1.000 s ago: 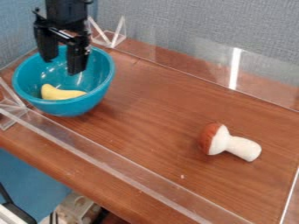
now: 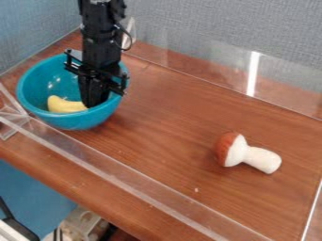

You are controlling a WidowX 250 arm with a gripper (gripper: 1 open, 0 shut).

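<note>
A blue bowl (image 2: 51, 73) sits at the back left of the wooden table, with a yellow banana (image 2: 63, 104) lying in it, partly hidden. My black gripper (image 2: 94, 94) is down inside the bowl, over and to the right of the banana. Its fingertips are dark against the bowl and overlap each other, so whether anything is between them is unclear. A toy mushroom (image 2: 248, 154) with a red and white cap lies on its side on the right part of the table.
Clear plastic edging runs along the table (image 2: 176, 132), with grey walls behind. The middle of the wooden surface is free. Cables and other items lie below the front left edge.
My gripper has come down from above the bowl's back into it, beside the banana, and its spread fingers have drawn together. The mushroom has stayed put.
</note>
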